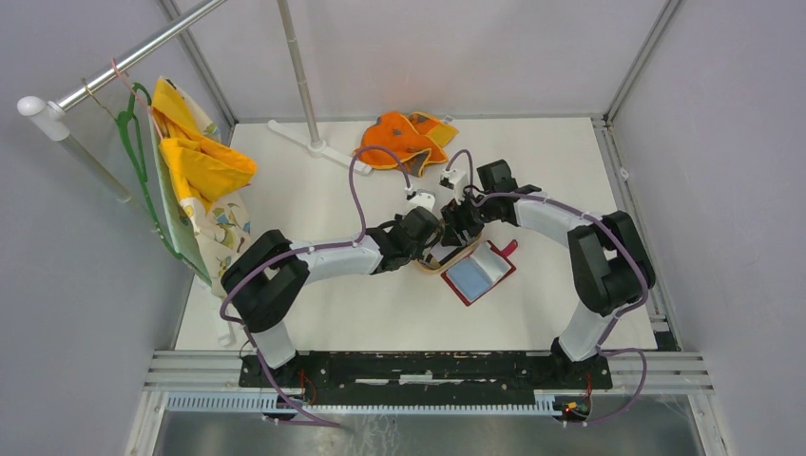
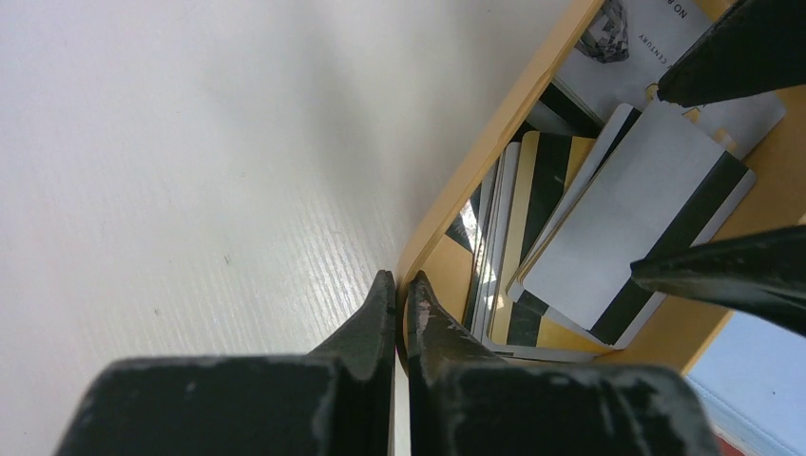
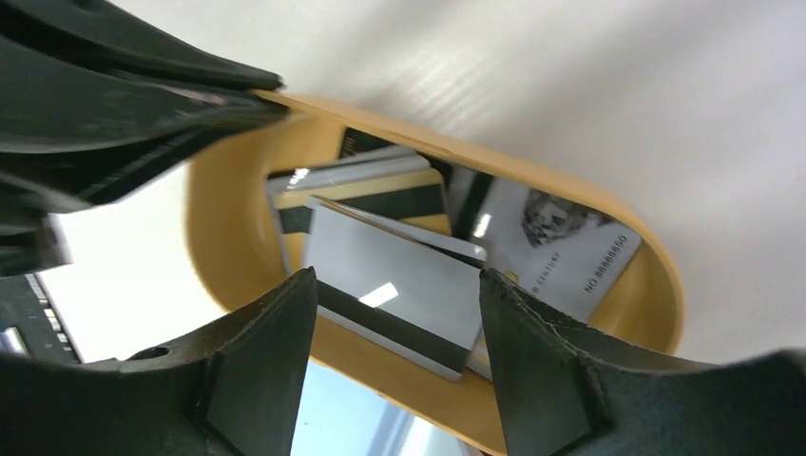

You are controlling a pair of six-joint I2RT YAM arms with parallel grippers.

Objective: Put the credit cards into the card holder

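A tan oval box (image 1: 425, 267) holds several cards (image 2: 627, 218), stacked and tilted, white, gold and dark. In the left wrist view my left gripper is shut on the box's rim. My right gripper hangs over the box with its fingers apart and nothing clearly between them; a white card with a dark stripe lies below them. The red card holder (image 1: 480, 275) lies open beside the box, with blue and white inside.
An orange cloth (image 1: 399, 138) lies at the back. A garment rack (image 1: 143, 43) with hangers and fabric stands at the left. The table is clear at the front and far right.
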